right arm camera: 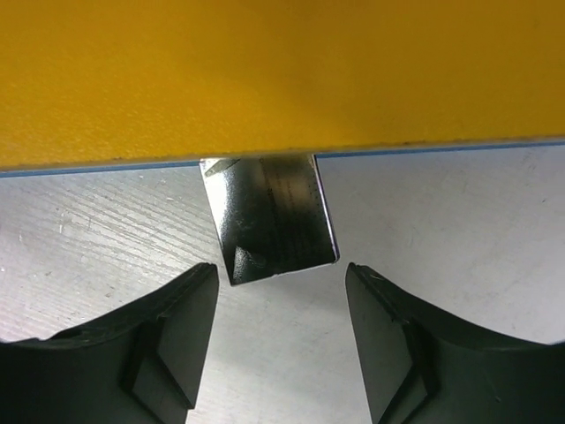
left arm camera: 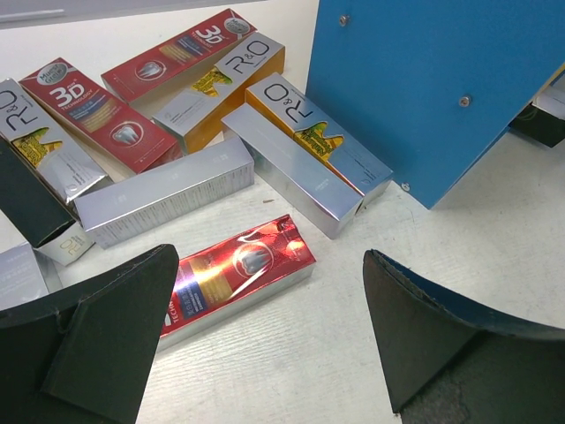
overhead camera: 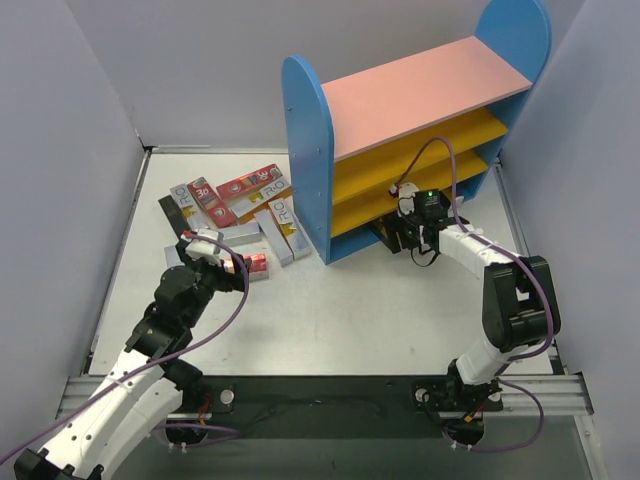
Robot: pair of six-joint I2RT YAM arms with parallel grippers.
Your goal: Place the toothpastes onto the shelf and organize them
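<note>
Under the yellow shelf board (right arm camera: 282, 79) a toothpaste box (right arm camera: 274, 216) lies with its dark, shiny end facing out onto the floor. My right gripper is open in front of that end, a fingertip on each side with a gap to the box. From above, that gripper (overhead camera: 386, 234) is at the bottom opening of the blue shelf unit (overhead camera: 310, 150). On the left, my open left gripper hovers over a red toothpaste box (left arm camera: 238, 274), nothing held. Behind it lie red 3D boxes (left arm camera: 97, 110), R&O boxes (left arm camera: 318, 128) and silver-sided boxes (left arm camera: 168, 190).
A black-sided box (left arm camera: 31, 199) is at the far left of the pile. The shelf's blue side panel (left arm camera: 424, 71) stands close to the right of the boxes. White table (overhead camera: 330, 320) in front of the shelf is clear.
</note>
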